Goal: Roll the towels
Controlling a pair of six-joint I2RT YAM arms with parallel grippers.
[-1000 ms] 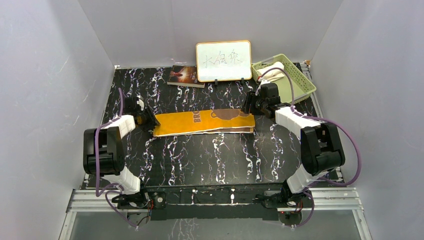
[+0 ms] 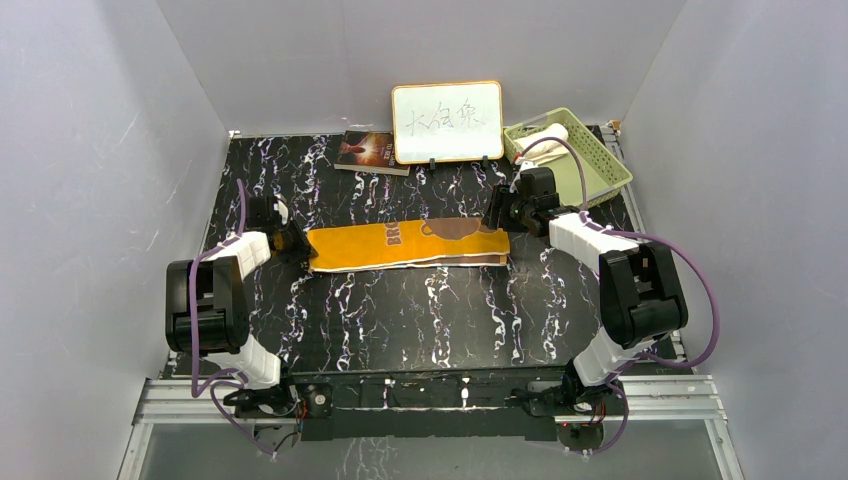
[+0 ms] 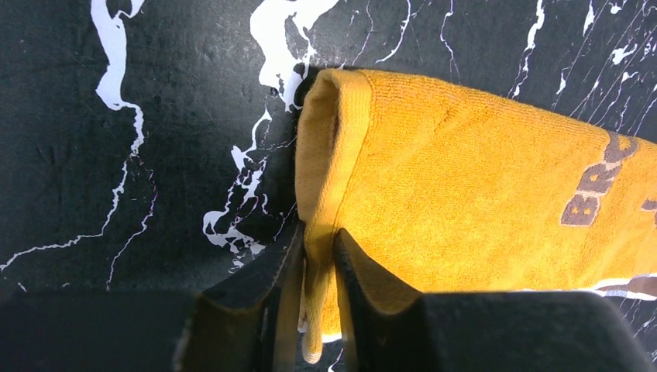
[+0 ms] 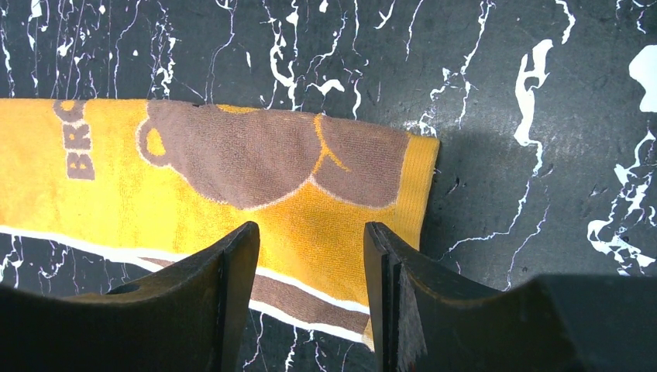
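The orange towel (image 2: 370, 247) with a brown pattern lies folded into a long strip across the middle of the table. At its left end, my left gripper is closing on the folded edge, with the cloth between its fingers. Above the pinch, the fold (image 3: 352, 116) stands up in a loose loop. Over the strip's right end, my right gripper is open. Its fingers (image 4: 246, 252) stand wide apart and hold nothing. A brown and white lower layer (image 4: 310, 301) shows along the near edge.
Behind the towel stand a whiteboard (image 2: 447, 120) and a book (image 2: 365, 150). A green basket (image 2: 604, 165) with a white cloth (image 2: 545, 143) sits at the back right. The table (image 2: 420, 320) in front of the towel is clear.
The left gripper's fingers have come together on the towel's left edge, and that end has shifted slightly. The right arm has hardly moved.
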